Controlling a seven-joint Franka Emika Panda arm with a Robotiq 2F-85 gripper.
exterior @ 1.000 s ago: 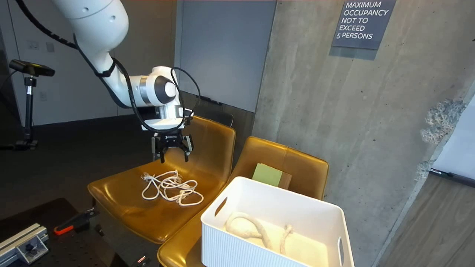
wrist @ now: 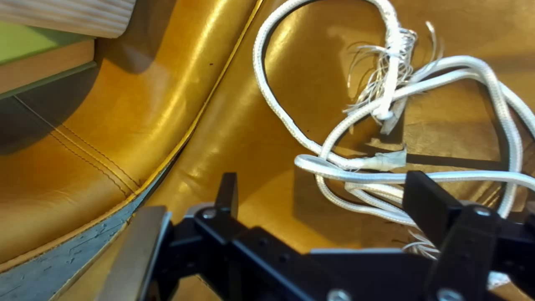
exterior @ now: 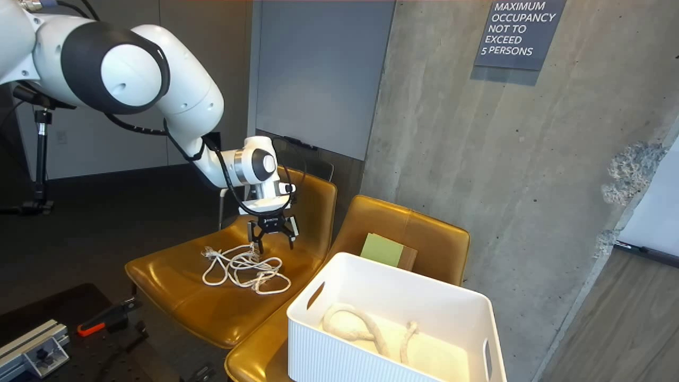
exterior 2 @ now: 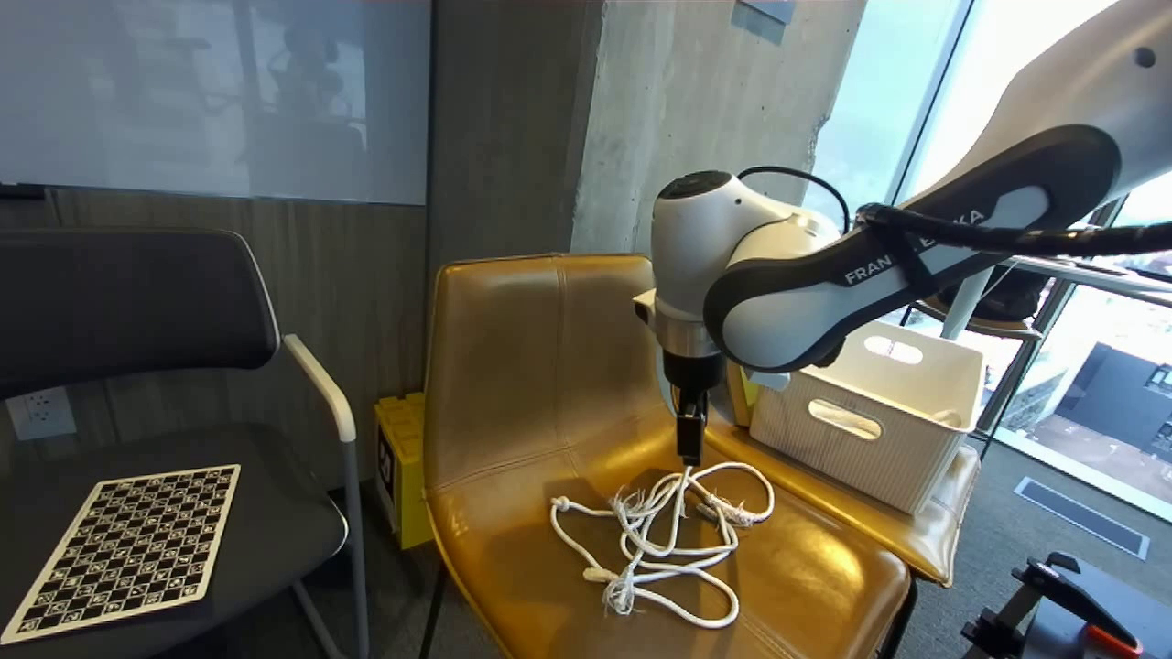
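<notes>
A tangled white rope [exterior: 248, 268] with frayed ends lies on the seat of the tan leather chair [exterior: 184, 280]. My gripper [exterior: 275, 245] is open, low over that seat on the backrest side of the rope. In the wrist view the rope [wrist: 511, 135] spreads over the upper right, and one strand runs behind the right finger [wrist: 430, 200]. Bare leather shows between the fingers at the left. Seen from the second exterior view, the gripper [exterior 2: 689, 463] is edge-on just above the rope [exterior 2: 670, 538]; whether it touches is hard to tell.
On the adjoining tan chair stands a white bin [exterior: 394, 286] holding pale rope-like pieces [exterior: 356, 328]. A green book [exterior: 382, 250] sits behind it. A dark chair with a checkered board [exterior 2: 126, 549] stands to one side.
My gripper has come down and away from the camera, toward the right in exterior view 1, ending lower near the rope. The rope and bin look unmoved.
</notes>
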